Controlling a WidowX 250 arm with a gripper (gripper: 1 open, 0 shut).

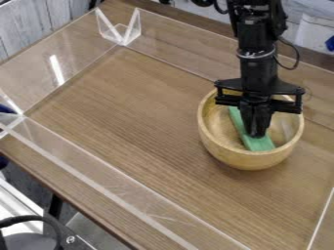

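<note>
My black gripper [257, 115] points down into a wooden bowl [221, 146] on the right side of the table. A green oblong object [255, 143] lies tilted inside the bowl, directly under the gripper. The fingertips are at or just over the green object's upper part. The fingers look close together; whether they touch the object is unclear.
The wooden table [117, 117] has a wide clear area left and in front of the bowl. A white wire-like holder [119, 29] stands at the back left. A black object [33, 237] sits at the lower-left corner, off the tabletop.
</note>
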